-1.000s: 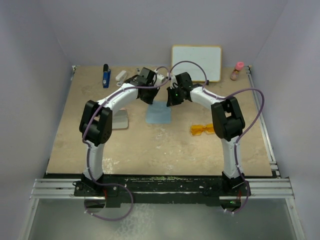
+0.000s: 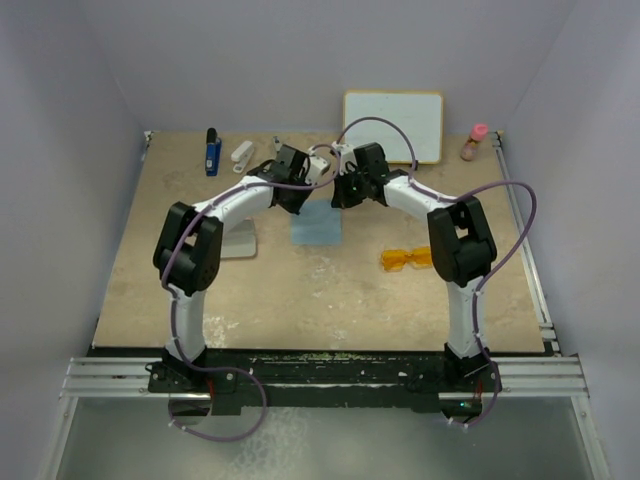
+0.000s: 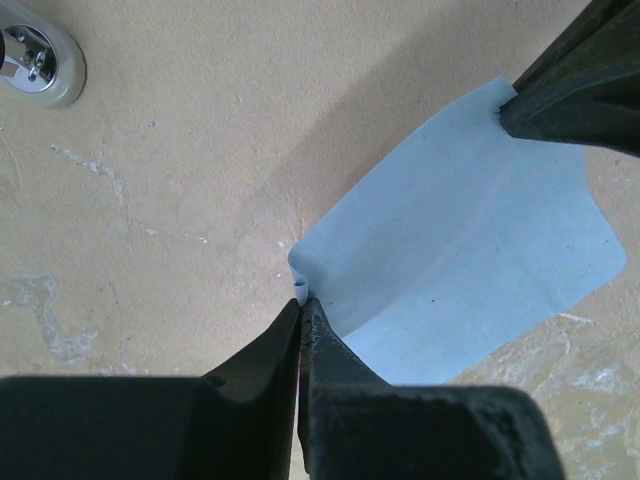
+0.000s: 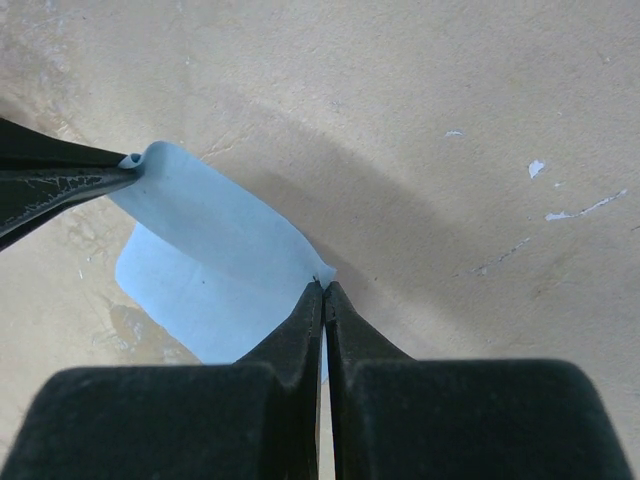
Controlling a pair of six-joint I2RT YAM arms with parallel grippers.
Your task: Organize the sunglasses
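A light blue cloth [image 2: 317, 229] lies near the middle of the table, its far edge lifted a little at the corners. My left gripper is shut on one corner, which is creased between the fingertips. At the other far corner my right gripper is shut, with a thin bit of the cloth [image 4: 215, 295] pinched at its tips. The cloth's edge stretches between both grippers. A pair of orange sunglasses lies to the right, partly beside the right arm.
A pale, shallow case or tray [image 2: 239, 240] sits left of the cloth, partly under the left arm. At the back are a blue stapler-like item [image 2: 212, 155], a white piece [image 2: 242, 152], a whiteboard [image 2: 393, 105] and a pink-capped bottle [image 2: 474, 142]. The front table is clear.
My left gripper has come slightly closer to the table with its cloth corner, while my right gripper has risen with the other. The left one has shifted a little to the left. The cloth's far edge looks straighter than before.
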